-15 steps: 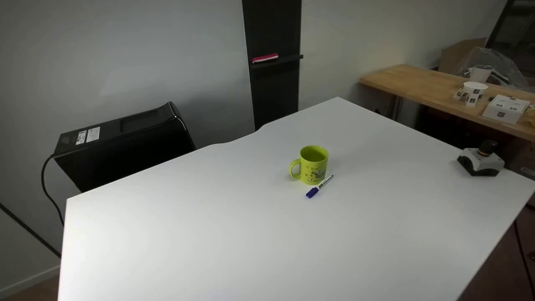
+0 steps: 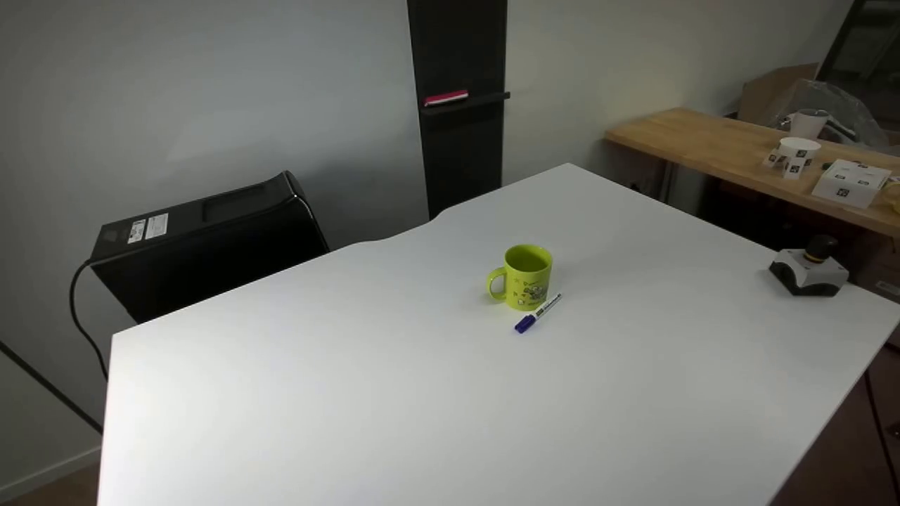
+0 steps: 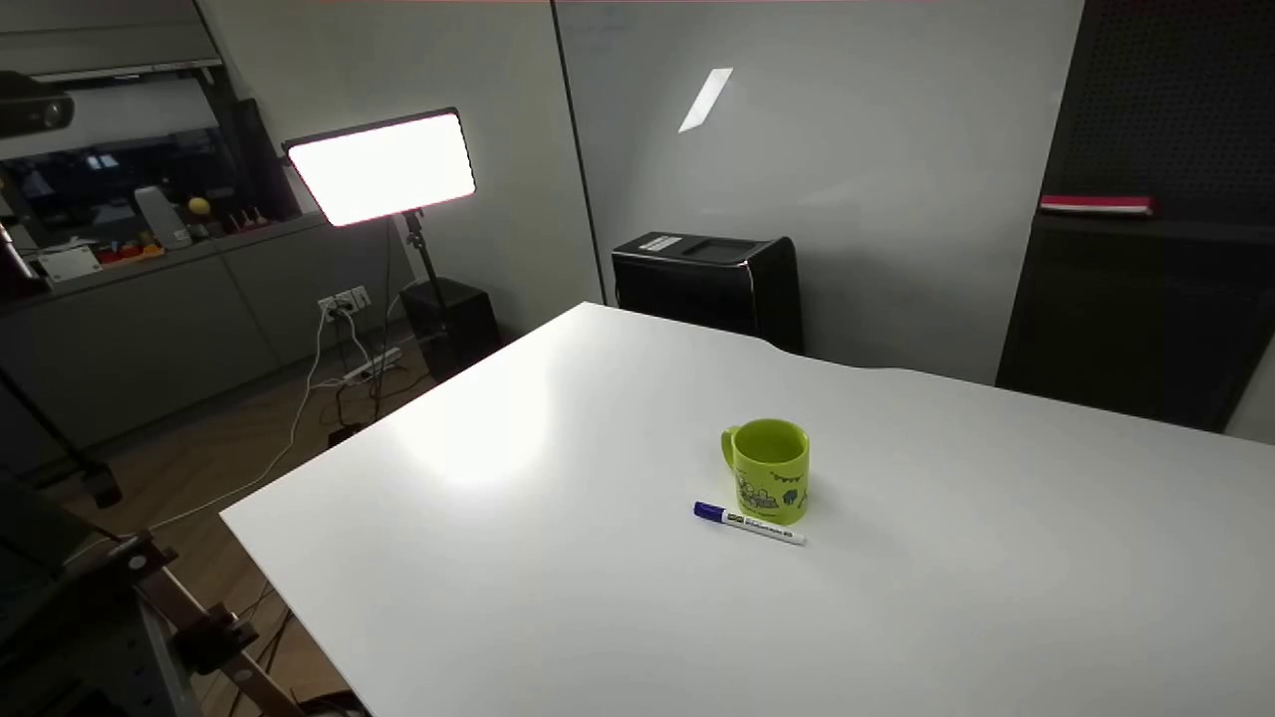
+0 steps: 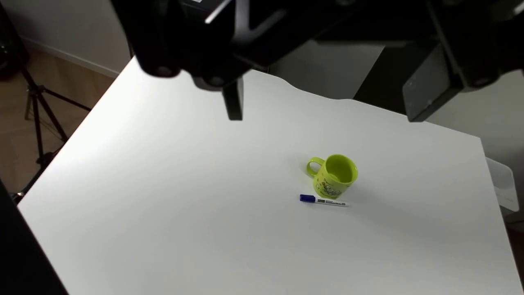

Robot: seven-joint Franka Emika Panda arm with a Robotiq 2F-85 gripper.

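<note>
An upright lime-green mug (image 2: 529, 282) with dark printed drawings stands on the white table; its handle points left in exterior view 1. Close beside its base lies a white marker (image 3: 765, 527) with a dark blue cap. In the wrist view the mug (image 4: 334, 178) and the marker (image 4: 324, 200) both appear below and between the fingers, well away from them. My gripper is open, its two fingers wide apart and nothing between them. Neither exterior view shows the gripper. The mug looks empty from above.
The white table (image 2: 337, 396) is otherwise bare around the mug, apart from a white-and-black button box (image 2: 810, 266) at its right edge. Behind the table stands a black bin-like box (image 3: 705, 281). A wooden side table (image 2: 700, 139) holds cups and a small box.
</note>
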